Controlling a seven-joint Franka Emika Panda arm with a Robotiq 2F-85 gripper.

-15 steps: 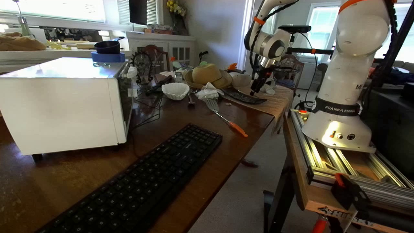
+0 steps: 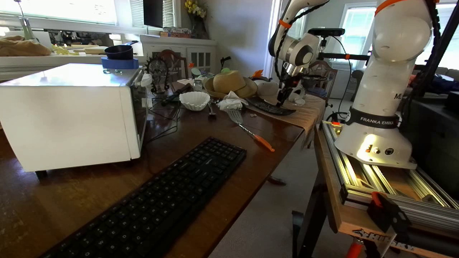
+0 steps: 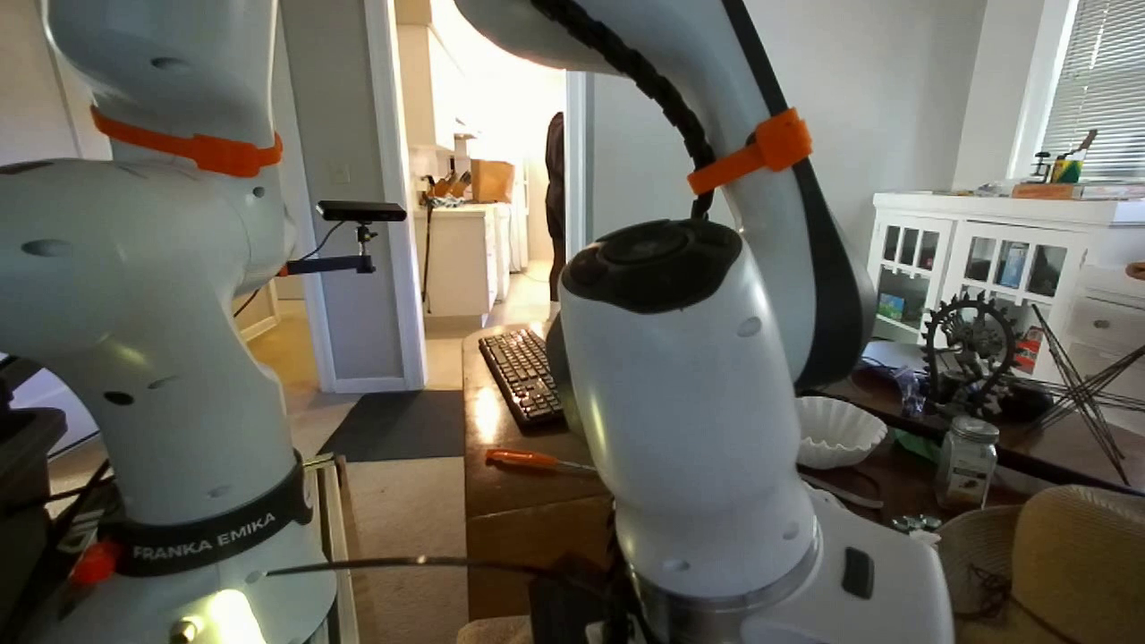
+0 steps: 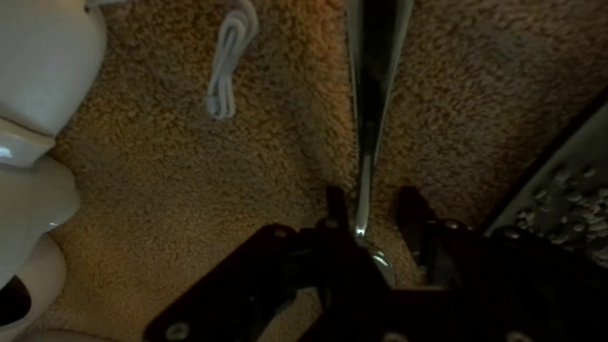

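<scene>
A slim, shiny metal utensil (image 4: 365,188), spoon-like, lies on a brown towel (image 4: 268,154) in the wrist view. Its broad end reaches the top edge; the rounded lower end is partly covered by the gripper's dark parts. My gripper is open, with one finger on each side of the utensil's narrow neck. A gap shows between the neck and the right finger; the left finger is closer, and contact cannot be made out. In exterior view 1 the gripper (image 2: 280,103) points down behind a dark curved tray (image 2: 271,108). Exterior view 2 does not show the fingers.
White rounded objects (image 4: 40,74) stand left of the fingers, near a folded white strap (image 4: 228,62). At right is a grey tray (image 4: 575,188) holding small pebbles. A straw hat (image 2: 230,81), white fluted bowl (image 2: 194,100) and orange-handled fork (image 2: 254,135) occupy the table.
In exterior view 1 the gripper has turned to a more upright stance, and the wrist has shifted slightly left. The objects on the table look unmoved.
</scene>
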